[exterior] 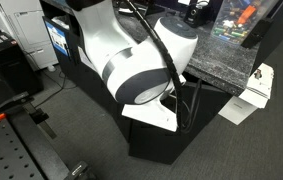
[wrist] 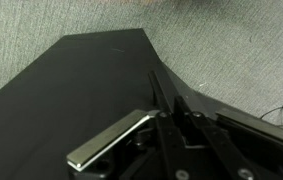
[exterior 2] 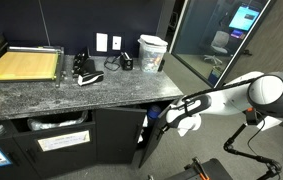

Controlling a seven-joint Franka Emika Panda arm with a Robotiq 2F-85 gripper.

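Note:
A black cabinet door (wrist: 71, 85) fills the lower left of the wrist view, its edge running down toward my gripper. The dark fingers are closed on that door's bar handle, though the contact is hard to make out against the black. In the second exterior view my gripper (exterior 2: 162, 127) is low in front of the counter, at the swung-out door (exterior 2: 147, 145) on the right. From the first exterior view, the white arm hides the fingers, and the dark door (exterior: 166, 143) shows below it.
Another dark door (exterior 2: 116, 138) stands open beside an open drawer (exterior 2: 64, 140). On the counter (exterior 2: 41, 98) above are a wooden board (exterior 2: 26, 65), black items and a white bucket (exterior 2: 152, 53). Grey carpet (exterior: 251, 150) is clear to the right.

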